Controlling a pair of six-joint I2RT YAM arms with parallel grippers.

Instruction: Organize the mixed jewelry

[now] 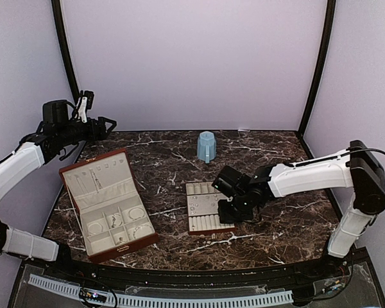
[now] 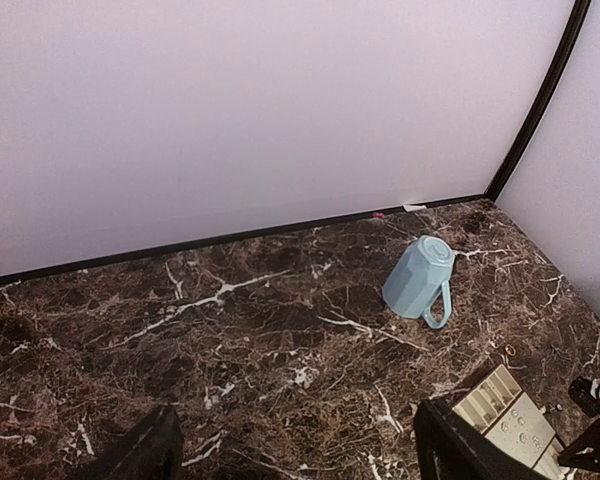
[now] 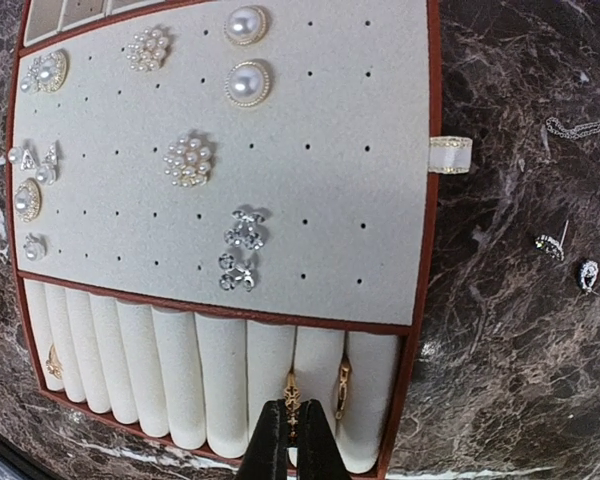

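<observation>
My right gripper is shut on a gold ring (image 3: 292, 385), held over the white ring rolls at the front of the jewelry tray (image 3: 413, 330). Just right of it, another gold ring (image 3: 343, 385) stands in a groove; a third ring (image 3: 53, 362) sits at the far left end. How deep the held ring is in its groove I cannot tell. Pearl earrings (image 3: 248, 83) and silver bow earrings (image 3: 244, 230) are pinned on the tray's middle panel. My left gripper (image 1: 106, 126) stands open and empty above the back left of the table.
An open jewelry box (image 1: 147, 240) with necklaces in its lid and bracelets in its compartments stands at left. Right of the tray lie a silver chain (image 3: 585, 129) and two small silver pieces, one an earring (image 3: 550, 246). A blue pitcher (image 1: 206, 146) stands behind.
</observation>
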